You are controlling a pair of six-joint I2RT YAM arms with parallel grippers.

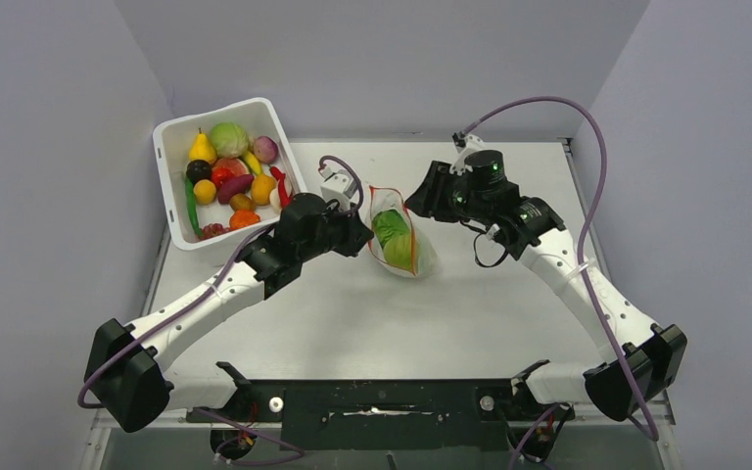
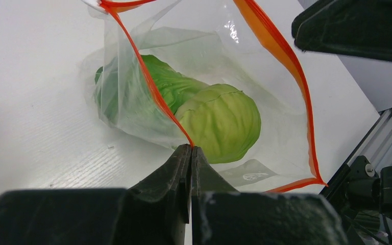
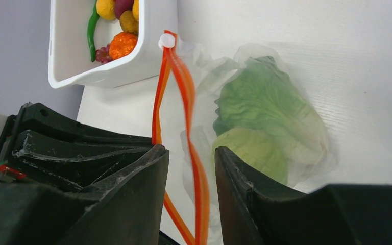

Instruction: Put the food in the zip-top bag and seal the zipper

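Observation:
A clear zip bag [image 1: 401,255] with orange zipper stands on the table, holding green leafy food [image 2: 217,122], a cabbage-like piece and a darker leaf. Its mouth gapes wide in the left wrist view. My left gripper is shut at the near zipper edge, whose strip runs to its fingertips. My right gripper is open, with an orange zipper strip [image 3: 200,194] between its spread fingers, beside the bag's upper edge; whether it touches the bag I cannot tell.
A white bin [image 1: 164,157] of mixed produce sits at the back left, close to my left arm. The table [image 1: 372,333] is clear in front of the bag and to its right.

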